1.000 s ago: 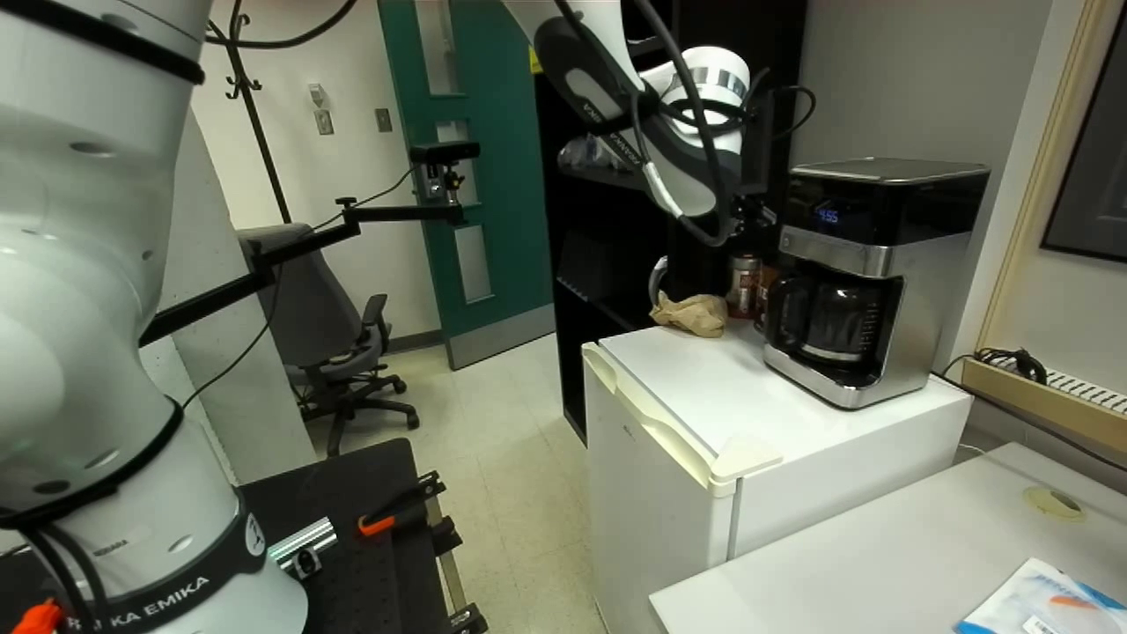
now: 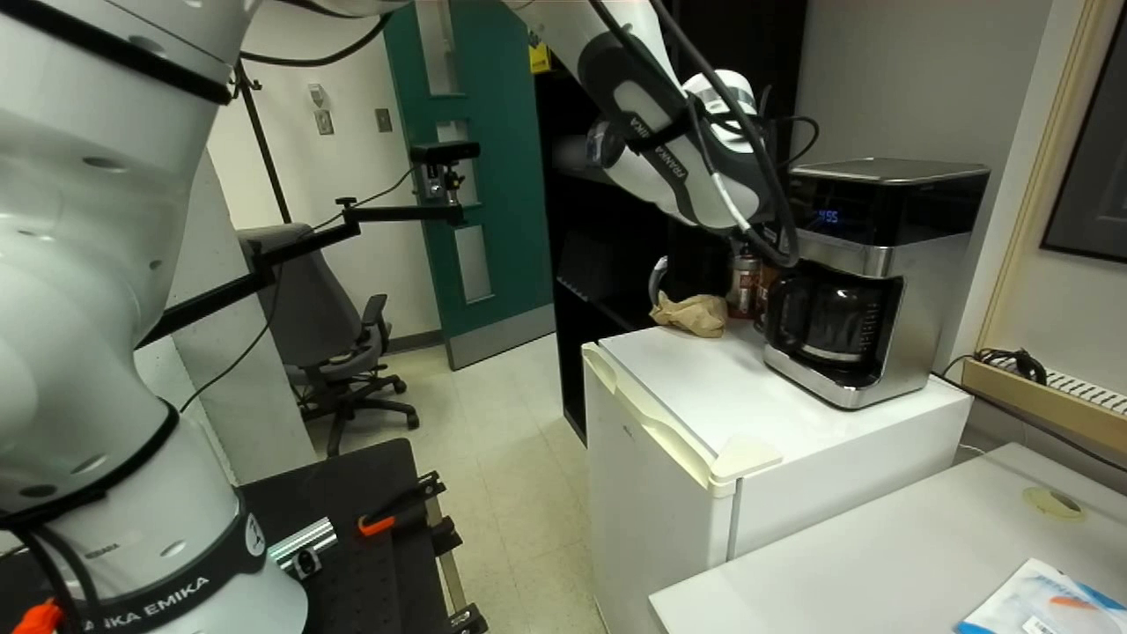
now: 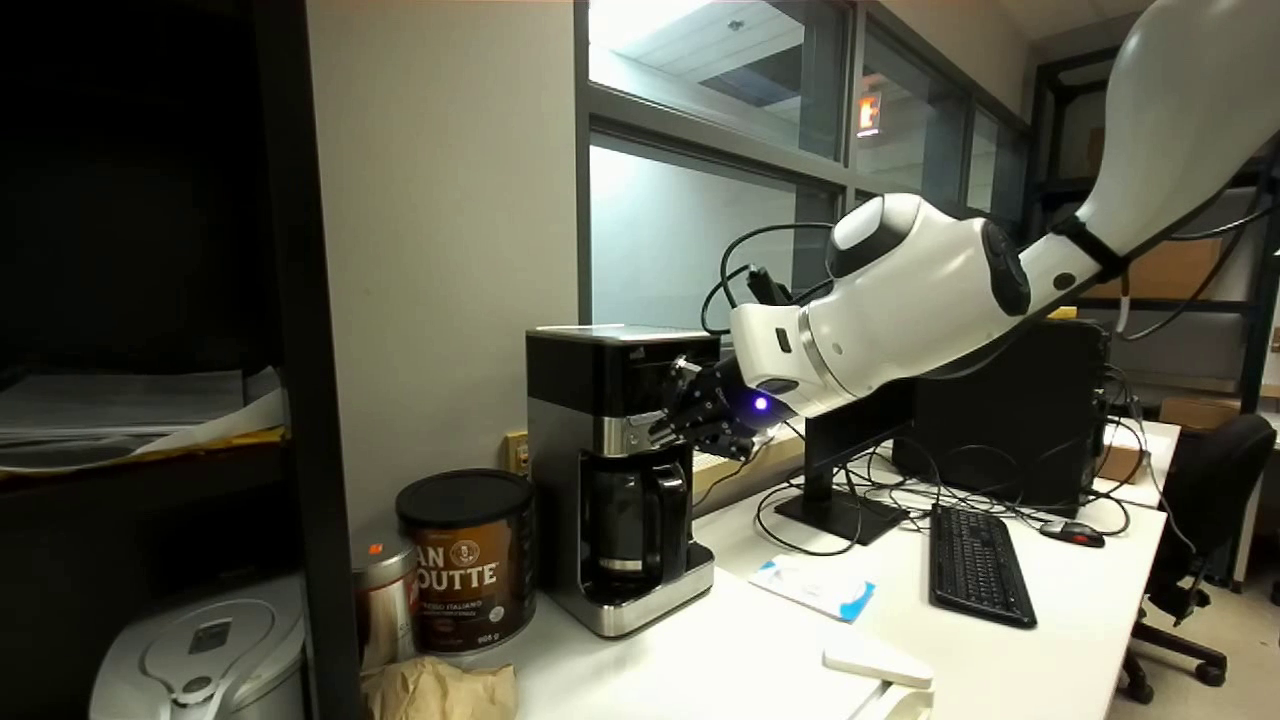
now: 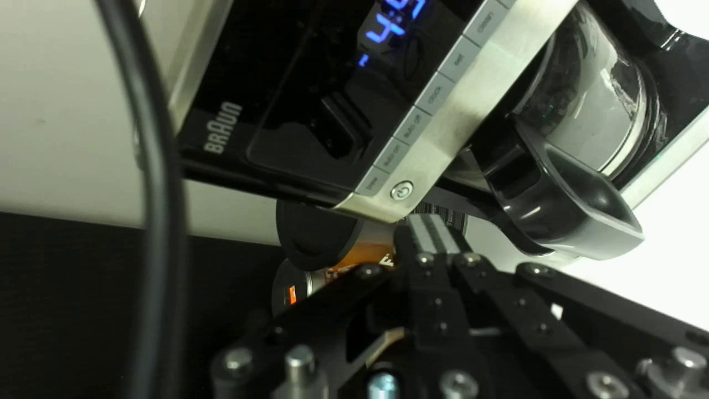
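Observation:
My gripper is shut, its fingers pressed together with nothing showing between them. In the wrist view its tips lie just below the round power button [image 4: 401, 190] on the silver strip of the coffee maker [image 4: 292, 100]; whether they touch the machine cannot be told. The second exterior view has the gripper [image 3: 660, 434] close to the front of the coffee maker [image 3: 554, 480], at the height of that strip. The glass carafe [image 2: 840, 322] sits inside the machine, its black handle [image 4: 565, 193] facing outward. A blue clock display [image 4: 392, 23] is lit.
The coffee maker stands on a white mini fridge [image 2: 676, 391]. A dark-lidded coffee can [image 3: 468, 564], a metal canister [image 3: 386, 600] and a crumpled brown bag [image 2: 692, 313] are beside it. A black cable [image 4: 156, 173] crosses the wrist view. The fridge top's front is clear.
In the first exterior view my arm's end has moved right and a little lower, toward the coffee maker, and now hides its left front edge. The coffee maker and carafe have not moved.

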